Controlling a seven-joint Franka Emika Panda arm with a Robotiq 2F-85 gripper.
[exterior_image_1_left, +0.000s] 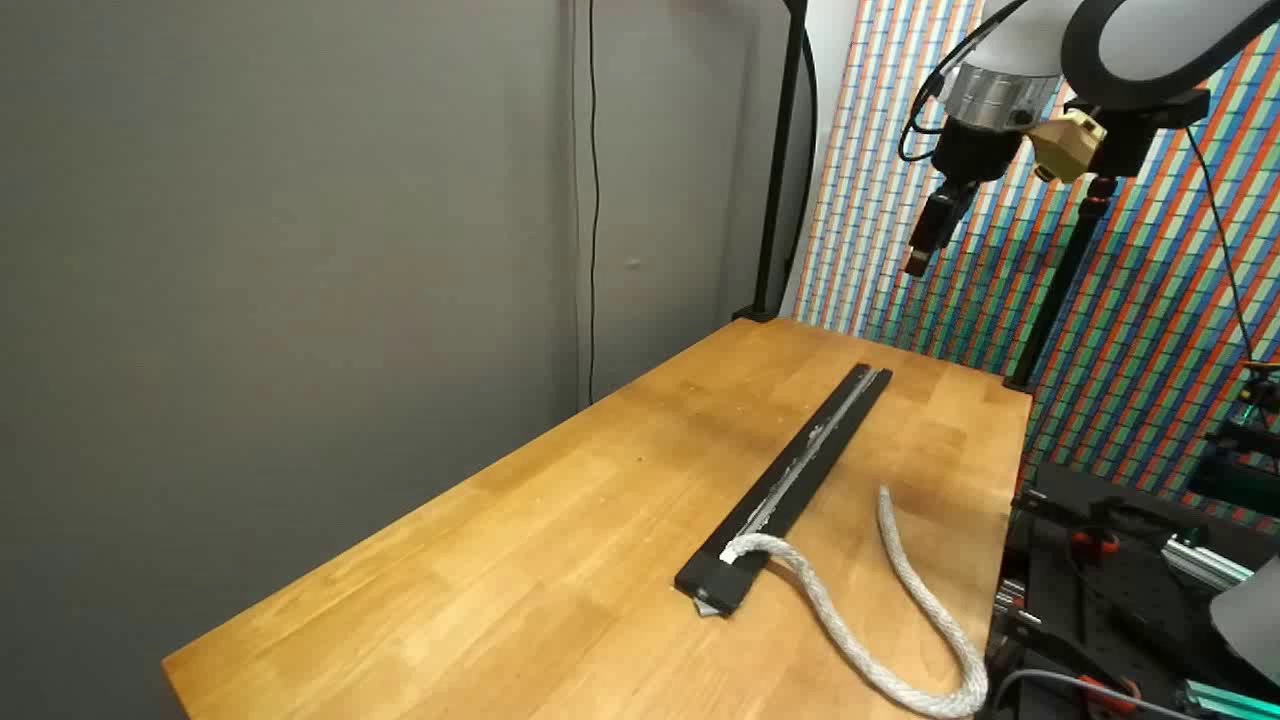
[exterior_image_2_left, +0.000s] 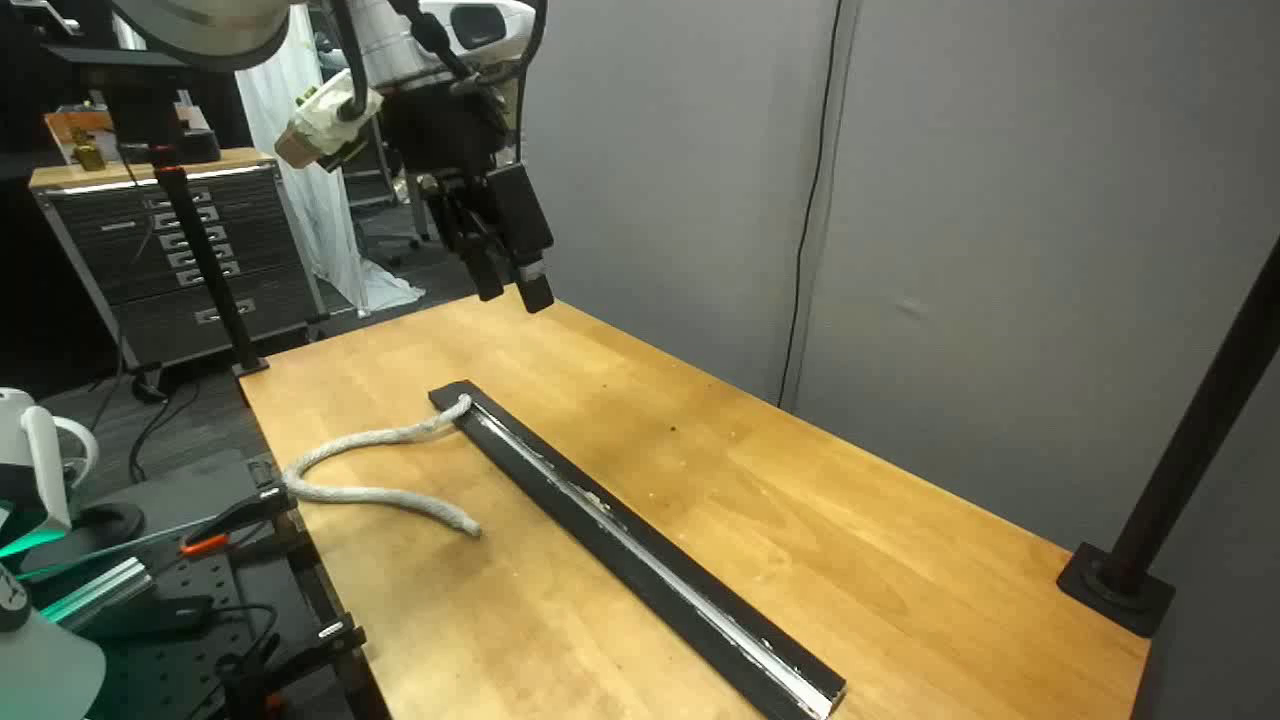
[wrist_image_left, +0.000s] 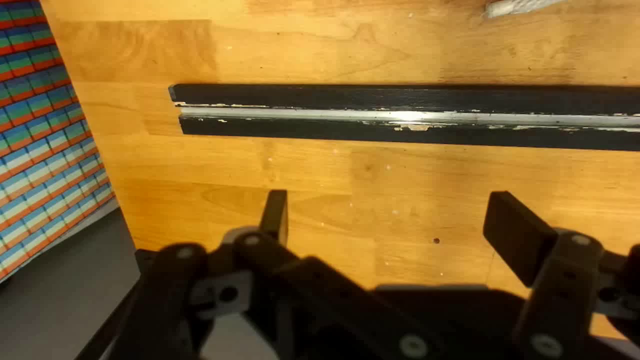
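A pale braided rope (exterior_image_1_left: 840, 630) lies in a U-shaped curve on the table. One end rests at the near end of a long black bar (exterior_image_1_left: 828, 438) with a light groove along its middle; the other end lies loose on the wood. In the second exterior view the same rope (exterior_image_2_left: 348, 446) curves away from the bar (exterior_image_2_left: 624, 540). High above the table, my gripper (exterior_image_2_left: 510, 300) is open and holds nothing. From the wrist, bare wood shows between its fingers, with the bar (wrist_image_left: 390, 99) beyond them and one rope tip (wrist_image_left: 516, 7) at the top edge.
A black post (exterior_image_2_left: 1140, 492) stands at a corner of the table (exterior_image_1_left: 480, 576), and another post (exterior_image_1_left: 1062, 282) at its edge. A grey wall runs along one long side. Beside the other lies a cart (exterior_image_2_left: 180, 648) with tools. The wood between bar and wall is clear.
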